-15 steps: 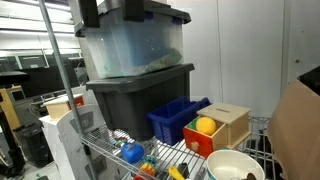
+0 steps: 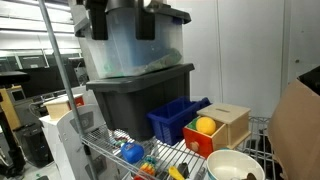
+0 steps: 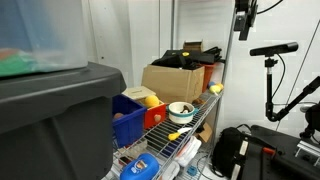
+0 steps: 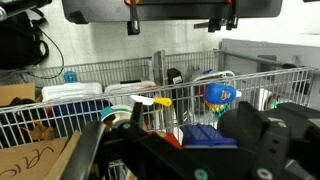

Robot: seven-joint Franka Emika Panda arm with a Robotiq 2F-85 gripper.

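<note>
My gripper (image 2: 121,30) hangs high over the wire shelf (image 3: 190,149), its two dark fingers wide apart with nothing between them. At the bottom of the wrist view the gripper shows the same wide gap. Below, a rounded blue object (image 2: 132,153) lies on the shelf, well clear of the fingers. A yellow-ended utensil (image 3: 180,133) lies near a white bowl (image 2: 235,163). Behind them stands a blue bin (image 2: 175,118), and a yellow ball (image 2: 206,126) rests by a small wooden box (image 2: 235,127).
A black bin (image 2: 145,100) carries a clear tub (image 2: 155,48) at one end of the shelf. A cardboard box (image 3: 175,86) stands at the other end. Large dark shapes cover much of the lower wrist view. The air around the gripper looks free.
In exterior view 1 the gripper has shifted slightly right over the last second. Its fingers stay apart, and the things on the shelf have not moved.
</note>
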